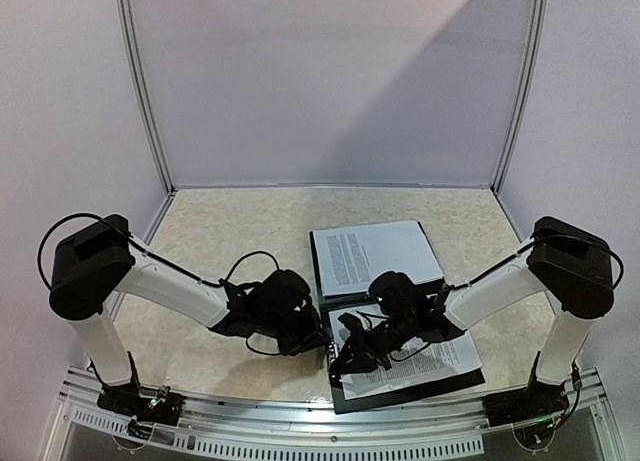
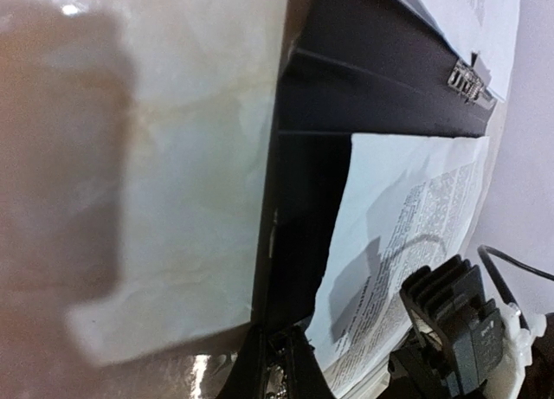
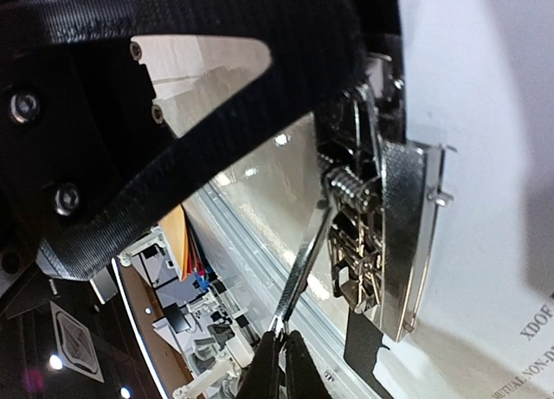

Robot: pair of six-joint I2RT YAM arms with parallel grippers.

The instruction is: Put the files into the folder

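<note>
The black folder [image 1: 425,392] lies spread open on the table. Printed sheets [image 1: 458,355] rest on its near half. A metal clip [image 3: 402,234] stands at the left edge of these sheets, its thin lever [image 3: 303,265] swung out to the side. The lever's end meets the tips of my right gripper, which is shut; whether it sits between the fingers is unclear. At the folder's left edge is my left gripper, its fingers close together with a narrow gap. Whether the folder edge or clip is gripped there cannot be made out.
More printed sheets [image 1: 375,253] lie on the folder's far half, by a second metal clip [image 2: 466,80]. Both forearms crowd the near half. The table [image 1: 225,241] is bare left of the folder, and walls enclose the sides and back.
</note>
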